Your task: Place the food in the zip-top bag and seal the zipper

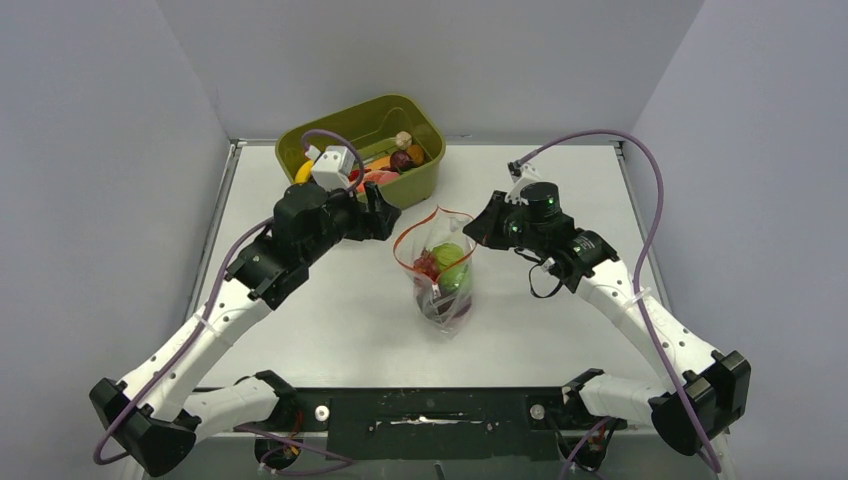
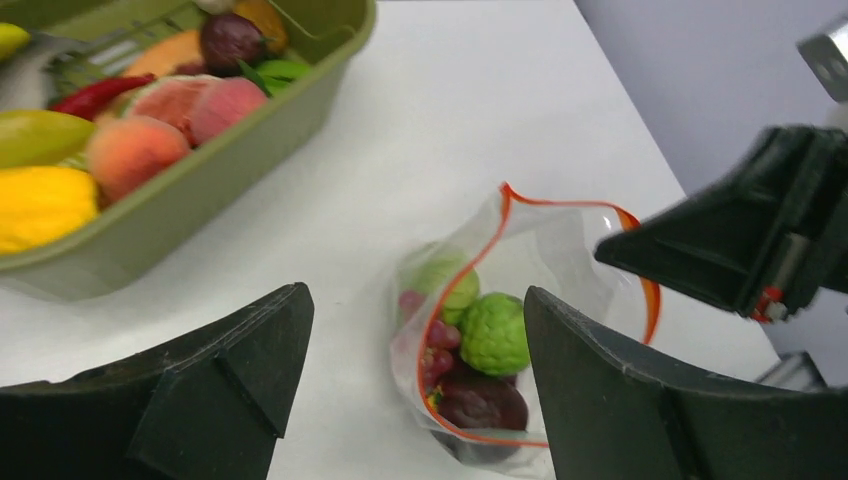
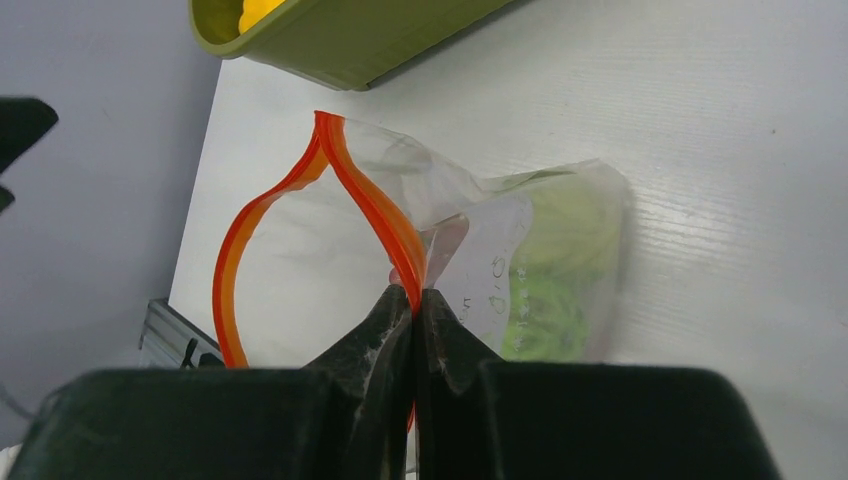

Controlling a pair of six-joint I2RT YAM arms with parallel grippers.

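The zip top bag (image 1: 438,295) stands on the white table with its orange-rimmed mouth open, holding a green round vegetable (image 2: 493,335), grapes (image 2: 440,355) and a dark food (image 2: 478,405). My right gripper is shut on the bag's orange zipper edge at the right side of the mouth. My left gripper is open, up and to the left of the bag, with nothing held between its fingers.
A green bin (image 1: 430,180) with assorted fruit and vegetables stands at the back left, close behind the left gripper. The table (image 1: 565,340) is clear in front and to the right of the bag.
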